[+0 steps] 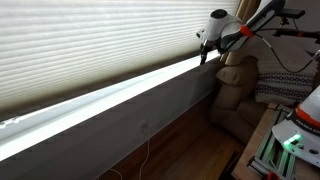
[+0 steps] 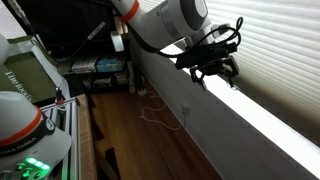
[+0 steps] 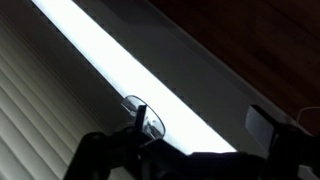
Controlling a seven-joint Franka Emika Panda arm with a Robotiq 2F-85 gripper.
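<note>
A pair of what look like thin-rimmed eyeglasses lies on the bright window sill in the wrist view, close to the left finger and partly hidden by it. My gripper stands open over the sill, its fingers spread wide and nothing between them. In exterior view 1 the gripper is at the far right end of the sill, pointing down. Exterior view 2 shows the gripper near the sill too; the glasses cannot be made out clearly there.
A pleated blind hangs just behind the narrow sill. Below is a grey wall with a white cable. A brown armchair stands under the arm, and a wooden table is at the right.
</note>
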